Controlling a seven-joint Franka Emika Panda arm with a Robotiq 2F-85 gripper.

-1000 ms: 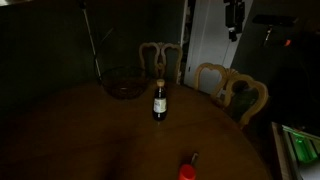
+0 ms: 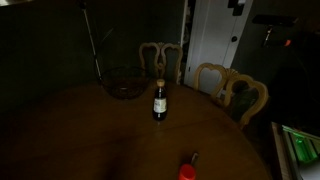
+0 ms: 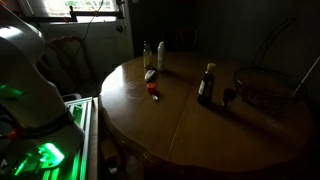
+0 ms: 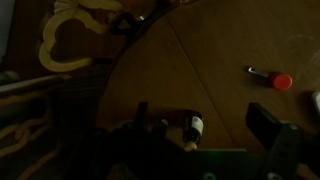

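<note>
In the wrist view my gripper stands open, its dark fingers wide apart with nothing held between them. Below it, some way off, a dark bottle with a pale label [image 4: 196, 125] shows in the gap. Upright on the round wooden table is the same bottle [image 2: 160, 103], which exterior view 2 shows beside a dark goblet-like thing [image 3: 229, 96]. A small red object [image 2: 187, 172] is near the table's edge, with a short thin piece [image 4: 258, 71] beside it. In exterior view 1 part of my gripper is at the top edge, high above the table.
A dark wire basket [image 2: 125, 84] sits at the table's far side. Two taller containers, one pale [image 3: 161, 54], stand near another edge. Wooden chairs [image 2: 208, 78] border the table.
My gripper has risen in exterior view 1, from hanging beside the door to nearly leaving the top edge. The bottle, red object and basket have stayed put.
</note>
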